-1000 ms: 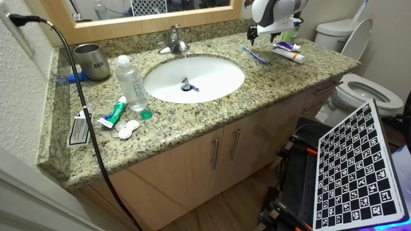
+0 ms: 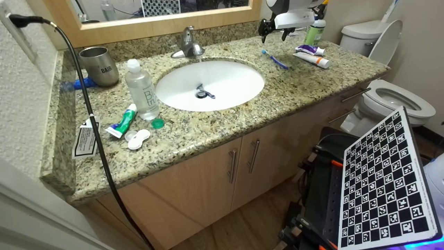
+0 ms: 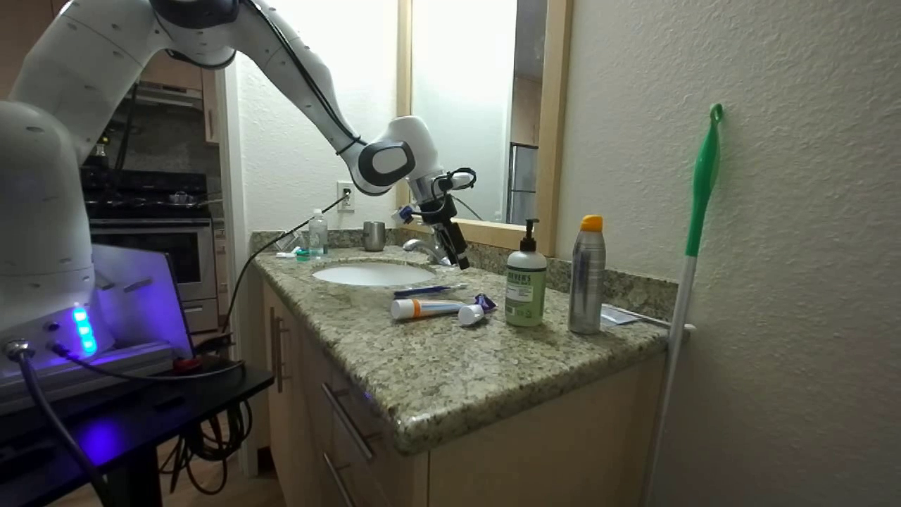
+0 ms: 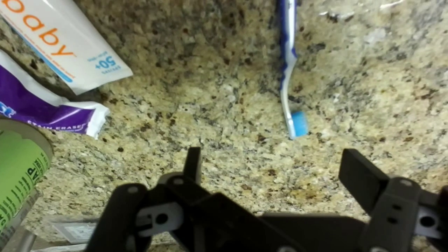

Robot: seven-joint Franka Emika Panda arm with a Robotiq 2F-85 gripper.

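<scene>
My gripper (image 2: 274, 38) hangs in the air above the counter's back part, right of the faucet. Its fingers are wide open, and bare granite shows between the fingers in the wrist view. A blue and white toothbrush (image 4: 289, 63) lies flat on the counter, its light-blue bristles just beyond the fingertips and roughly between them, untouched. In exterior view 1 the toothbrush (image 2: 275, 60) rests right of the sink. Beside it lie a white tube with orange lettering (image 4: 54, 42) and a purple tube (image 4: 46, 107).
A green soap bottle (image 3: 526, 287) and a silver spray can (image 3: 585, 279) stand at the counter's wall end. The white sink (image 2: 174, 85) holds a dark razor-like object (image 2: 206, 91). On the left are a metal mug (image 2: 100, 68), a clear bottle (image 2: 142, 93) and a green tube (image 2: 123, 122).
My gripper has shifted a little left in exterior view 1. The objects on the counter have not moved.
</scene>
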